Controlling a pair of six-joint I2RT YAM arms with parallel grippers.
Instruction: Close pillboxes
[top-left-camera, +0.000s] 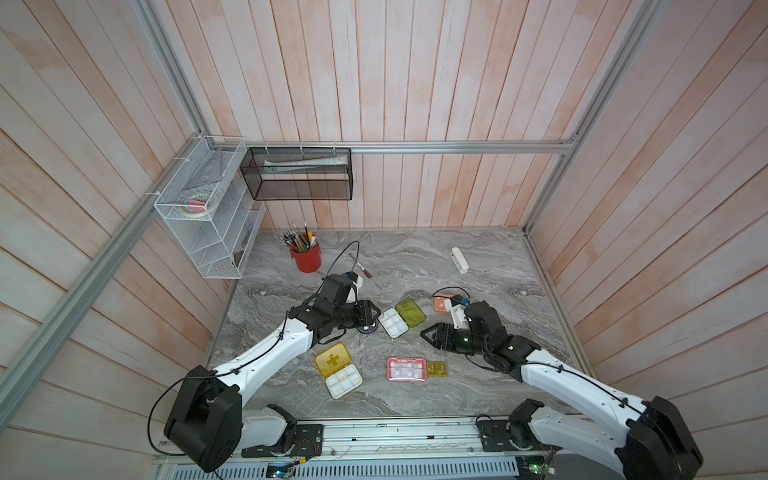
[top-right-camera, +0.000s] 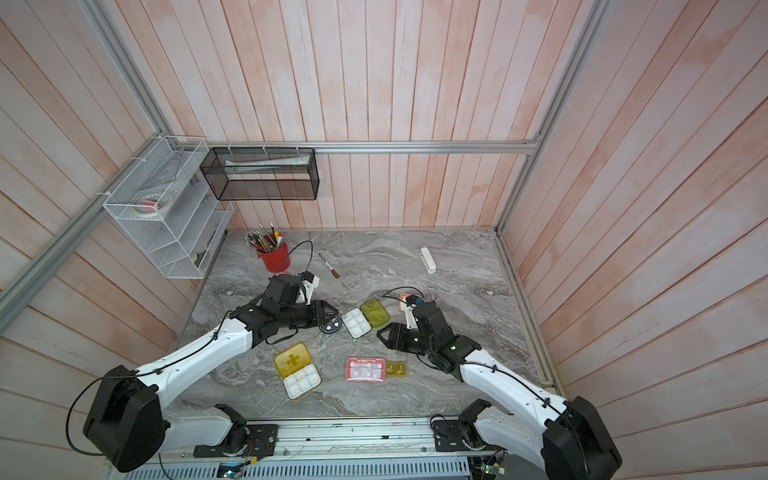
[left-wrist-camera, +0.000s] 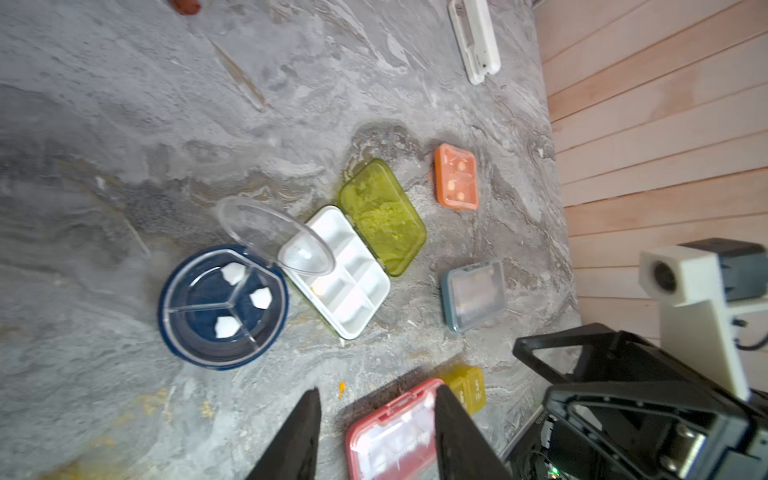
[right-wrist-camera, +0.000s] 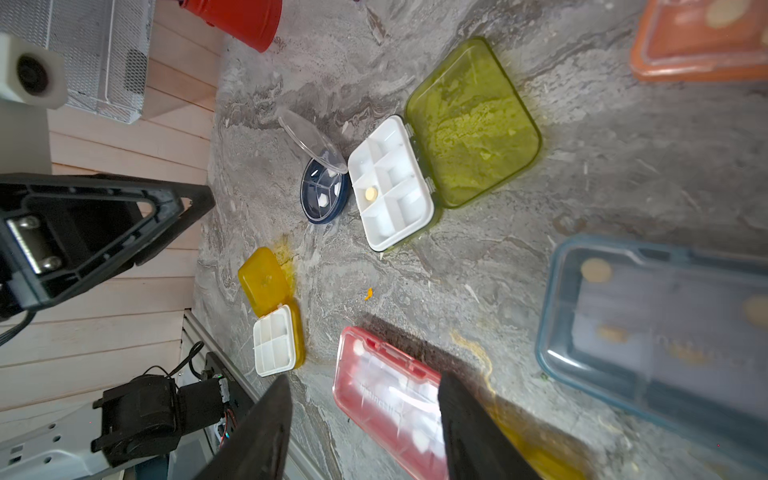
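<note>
My left gripper is raised over the blue round pillbox (left-wrist-camera: 228, 328), whose clear lid (left-wrist-camera: 276, 236) stands open. My right gripper hangs over the counter, fingers apart and empty; the left's are apart and empty too. A green pillbox (right-wrist-camera: 472, 124) lies open, white tray exposed, in the middle. A yellow pillbox (top-left-camera: 344, 380) lies open at front left. The pink pillbox (top-left-camera: 406, 369) has its lid down, a small yellow piece (top-left-camera: 437, 369) beside it. A blue-grey box (right-wrist-camera: 648, 336) and an orange box (left-wrist-camera: 456, 176) lie closed on the right.
A red pen cup (top-left-camera: 306, 258) stands at back left beside wire shelves (top-left-camera: 208, 216). A black basket (top-left-camera: 296, 172) hangs on the back wall. A white object (top-left-camera: 459, 260) and a thin tool (top-right-camera: 330, 266) lie at the back. The back right counter is mostly clear.
</note>
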